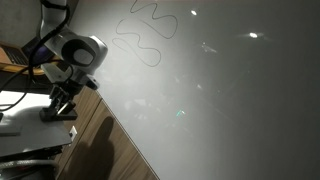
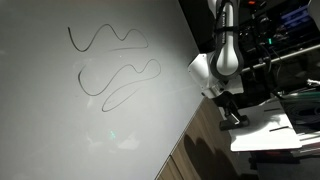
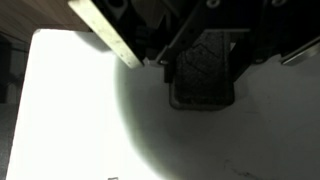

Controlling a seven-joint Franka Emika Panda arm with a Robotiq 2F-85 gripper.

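Observation:
A dark block, probably an eraser (image 3: 203, 78), is between the fingers of my gripper, which is shut on it. In exterior view 2 the dark block (image 2: 235, 123) shows below the gripper (image 2: 230, 108), at the edge of a white surface (image 2: 268, 132). The gripper (image 1: 63, 102) is at the lower left in exterior view 1, over the white surface (image 1: 35, 135). Whether the block touches that surface, I cannot tell. A large whiteboard (image 2: 60, 115) bears dark wavy lines (image 2: 120, 75), well apart from the gripper.
Brown wood (image 1: 105, 140) runs along the whiteboard's edge, with the arm's shadow on it. A black cable (image 1: 30, 88) loops beside the arm in exterior view 1. Most of the board is clear of objects.

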